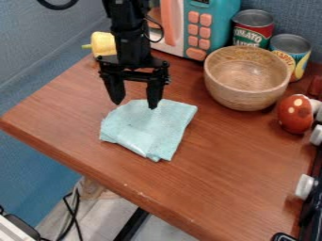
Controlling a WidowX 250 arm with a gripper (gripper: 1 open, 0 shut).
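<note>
My black gripper (135, 100) hangs open above the upper part of a light blue folded cloth (149, 134), its two fingers apart with nothing visible between them. The cloth lies flat on the wooden table (70, 122), slightly rumpled, in the middle-left of the view.
Behind stand a teal toy microwave (198, 33), two cans (251, 31), a yellow object (104, 43) and a wooden bowl (246, 78). At the right edge are a red round toy (295, 115) and a black appliance with white knobs. The table's front is clear.
</note>
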